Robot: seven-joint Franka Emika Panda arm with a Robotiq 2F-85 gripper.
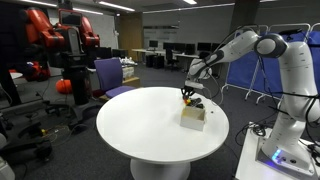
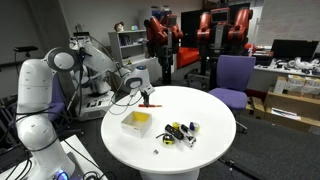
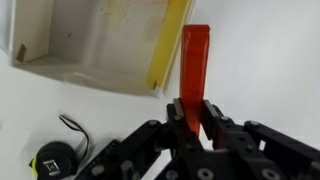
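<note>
My gripper is shut on a long orange-red object [image 3: 195, 72], which points away from the fingers in the wrist view. Beside it, at upper left there, is an open cardboard box [image 3: 75, 70] with a yellow strip [image 3: 168, 45] along its right side. Exterior view 2 has the gripper [image 2: 147, 101] above the table, behind the box [image 2: 128, 128], with the orange-red object [image 2: 155, 105] sticking out to the right. In exterior view 1 the gripper [image 1: 187, 92] is just above and behind the box [image 1: 190, 121].
A black and yellow tape measure [image 3: 55, 160] lies near the box. Several dark and yellow items [image 2: 180, 132] are grouped on the round white table [image 2: 215, 112], right of the box in exterior view 2. Much of the tabletop is bare.
</note>
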